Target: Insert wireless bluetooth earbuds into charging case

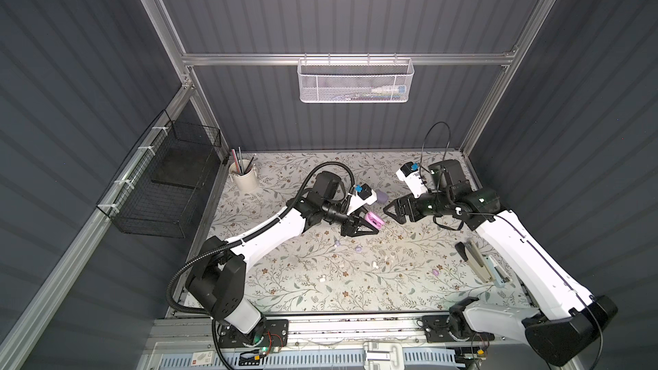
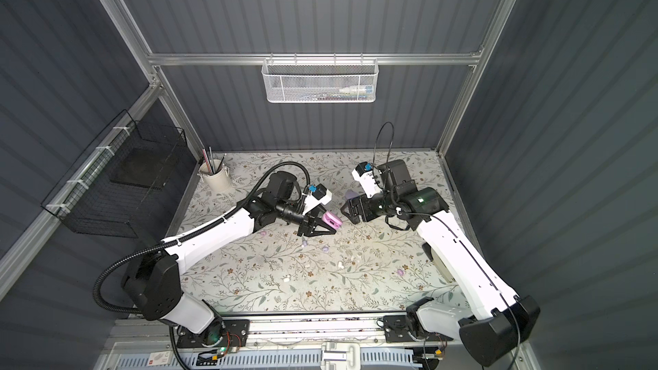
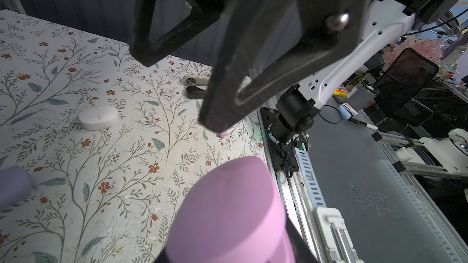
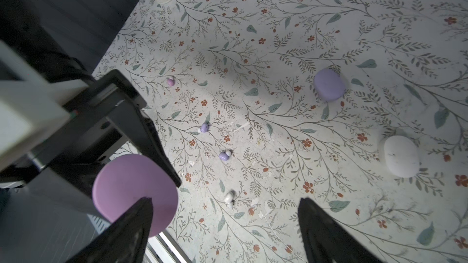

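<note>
A pink charging case (image 1: 375, 220) is held above the table, my left gripper (image 1: 370, 223) shut on it. Its smooth rounded side (image 4: 136, 185) fills the lower left of the right wrist view; whether earbuds sit inside is hidden. Close by on the right, my right gripper (image 1: 391, 213) stands open with nothing between its fingers; its left finger overlaps the case in the right wrist view, and I cannot tell if they touch. Loose on the cloth lie small purple earbuds (image 4: 224, 156), a white earbud (image 4: 229, 196) and a pink earbud (image 4: 170, 82).
A purple case (image 4: 329, 85) and a white case (image 4: 401, 156) rest on the floral tabletop (image 1: 288, 267). A pen pot (image 1: 245, 178) stands at the back left. Long tools (image 1: 479, 262) lie at the right edge. The front middle has free room around the small earbuds.
</note>
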